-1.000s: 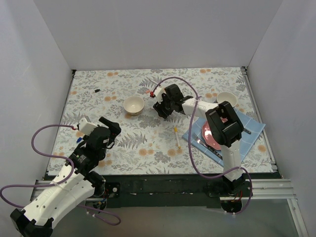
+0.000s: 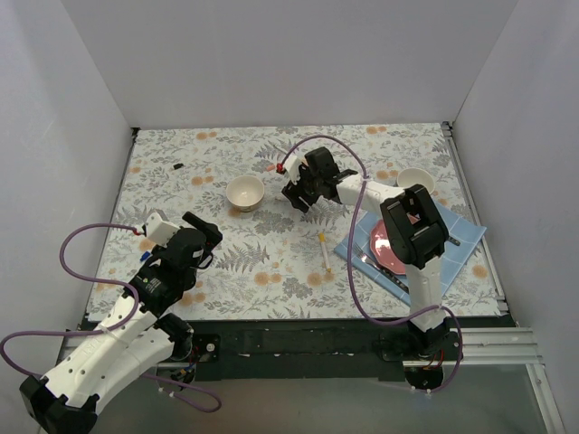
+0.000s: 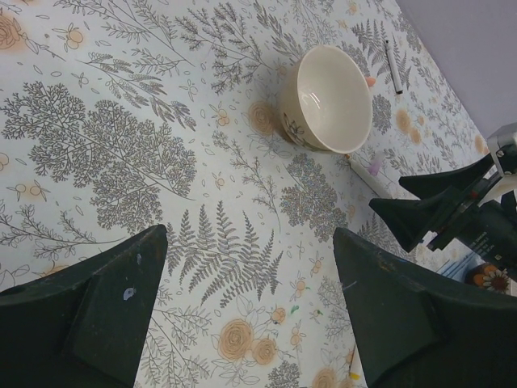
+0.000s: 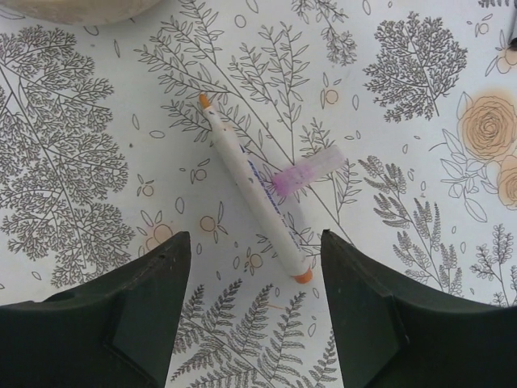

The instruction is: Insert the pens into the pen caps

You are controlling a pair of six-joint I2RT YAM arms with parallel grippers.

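A white pen (image 4: pixel 254 194) with orange ends lies slantwise on the table in the right wrist view. Beside it is a translucent pink-purple cap (image 4: pixel 308 170), lying apart from my fingers. Above the pen, my right gripper is open and holds nothing. Another white pen (image 2: pixel 327 253) with a yellow end lies front of centre. A dark-ended pen (image 3: pixel 393 66) and an orange cap (image 3: pixel 370 81) lie beyond the bowl. A black cap (image 2: pixel 178 165) rests at the back left, and a small blue piece (image 2: pixel 145 256) shows beside the left arm. My left gripper is open over bare table.
A cream bowl (image 2: pixel 245 193) stands left of the right gripper. On the right, a blue cloth (image 2: pixel 467 262) carries a pink plate (image 2: pixel 382 246) and cutlery, with a white bowl (image 2: pixel 415 179) behind. The table's left middle is mostly clear.
The right gripper has shifted slightly, and its two fingers show farther apart from above. The left arm is nearly still, and the objects in view have not visibly moved.
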